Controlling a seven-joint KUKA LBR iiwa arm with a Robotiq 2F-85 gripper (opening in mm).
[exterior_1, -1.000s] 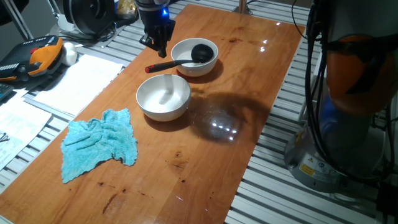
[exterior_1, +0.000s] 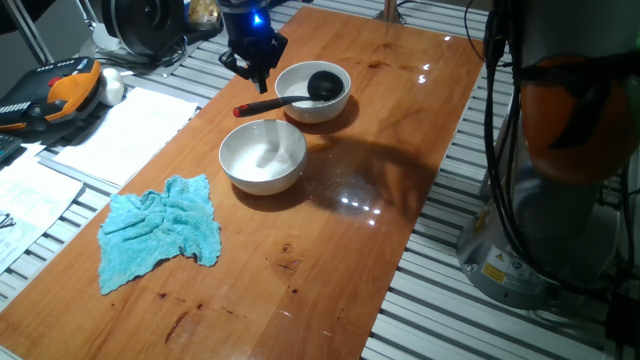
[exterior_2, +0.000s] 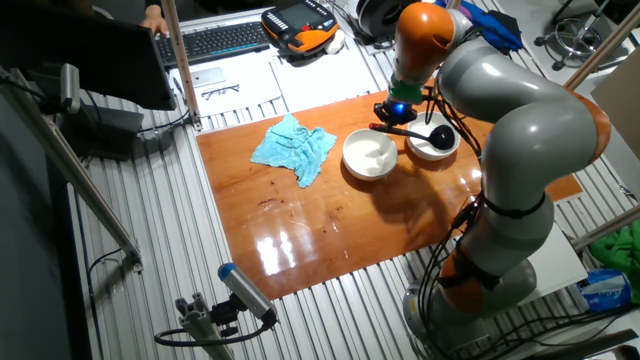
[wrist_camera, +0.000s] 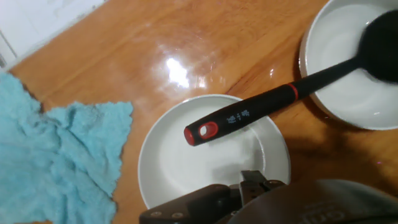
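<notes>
A black ladle (exterior_1: 268, 106) with red trim rests its head in the farther white bowl (exterior_1: 290, 79). Its handle sticks out over the rim toward the nearer white bowl (exterior_1: 262, 168), which looks empty. In the wrist view the handle (wrist_camera: 245, 113) passes above part of the nearer bowl (wrist_camera: 180, 158). A crumpled turquoise cloth (exterior_1: 160, 228) lies flat on the table beside that bowl. My gripper (exterior_1: 260, 86) hangs above the handle side of the farther bowl, apart from the ladle. Its fingertips look together, with nothing visible between them; the wrist view (wrist_camera: 252, 180) shows them only partly.
The wooden table (exterior_1: 330, 270) is bare at its near end and right side. Papers (exterior_1: 125, 140) and an orange-black device (exterior_1: 50, 92) lie off its left edge. The arm's base (exterior_2: 450, 320) stands beyond the opposite long edge.
My gripper has turned slightly, and its outline looks a little wider. The shadow on the table has shifted. Bowls, ladle and cloth have stayed in place.
</notes>
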